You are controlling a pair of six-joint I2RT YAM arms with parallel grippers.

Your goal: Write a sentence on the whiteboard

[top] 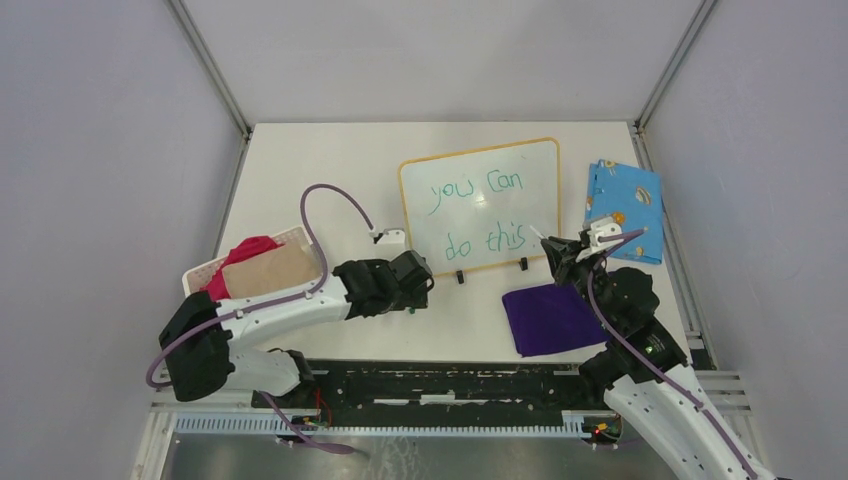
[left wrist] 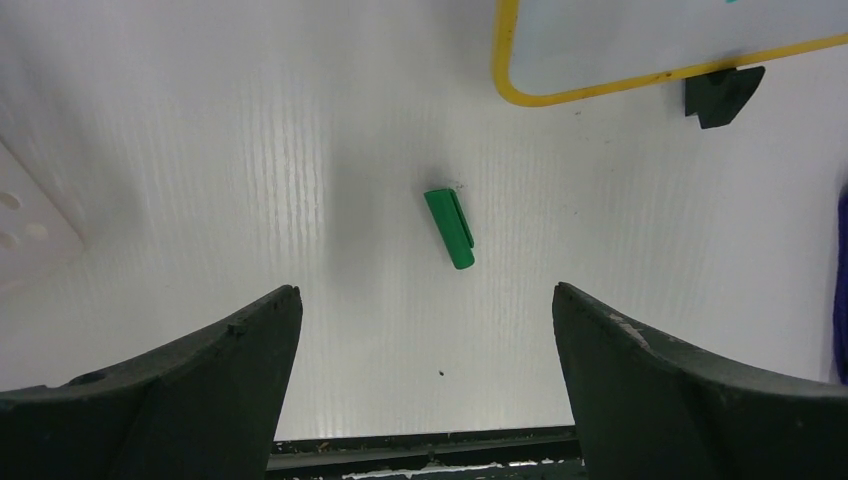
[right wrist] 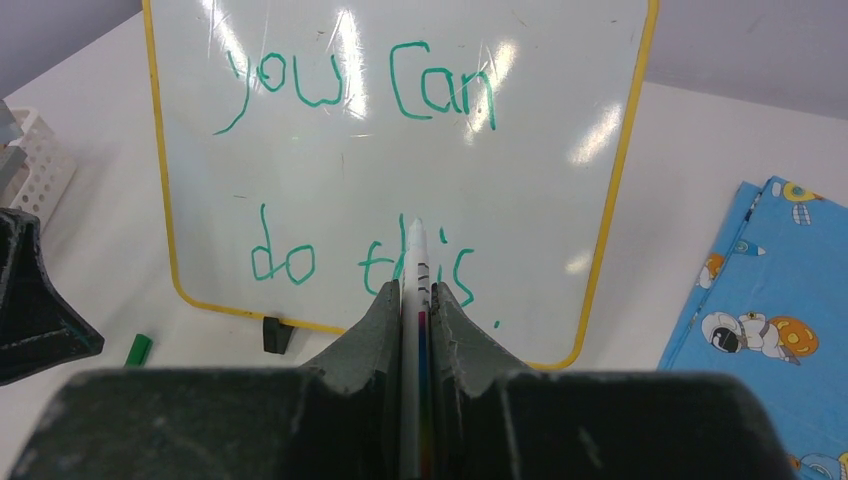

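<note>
The whiteboard (top: 480,215) has a yellow rim and stands propped on the table, bearing the green handwriting "you can do this" with a dot after it. In the right wrist view, my right gripper is shut on a white marker (right wrist: 416,252), its tip pointing up toward the board. A green marker cap (left wrist: 450,228) lies on the bare table below the board's lower left corner. Above that cap, my left gripper stands open, its fingers (left wrist: 215,375) wide apart and nothing between them.
A white basket (top: 302,237) with red and brown cloth stands at the left. A purple cloth (top: 553,318) lies front right, and a blue patterned cloth (top: 626,205) at the right. Black clips (top: 460,277) sit along the board's lower edge.
</note>
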